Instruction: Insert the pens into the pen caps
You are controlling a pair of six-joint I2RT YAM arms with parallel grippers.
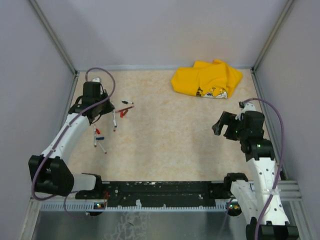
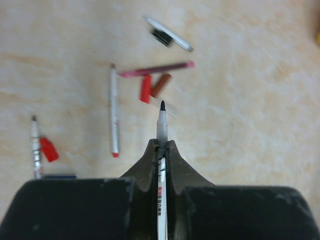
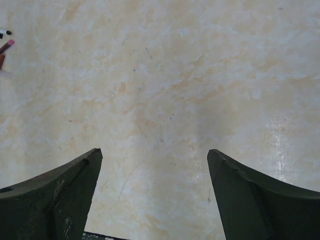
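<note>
In the left wrist view my left gripper is shut on a white pen (image 2: 162, 125), whose dark tip points away from the fingers. Beyond that tip, on the table, lie a red cap (image 2: 145, 88) and a brown cap (image 2: 160, 85) under a pink-ended dark red pen (image 2: 157, 69). A black cap (image 2: 161, 37) rests beside a white pen (image 2: 169, 33) farther off. Left of the held pen lies another white pen (image 2: 114, 112) with a red end; a second red cap (image 2: 48, 149) is at lower left. My right gripper stands wide open, empty, over bare table.
A yellow cloth (image 1: 207, 81) lies at the back right. More pens, including one with a red end (image 1: 102, 148), and a blue piece (image 1: 100, 138) are near the left arm. The table's middle (image 1: 170, 130) is free.
</note>
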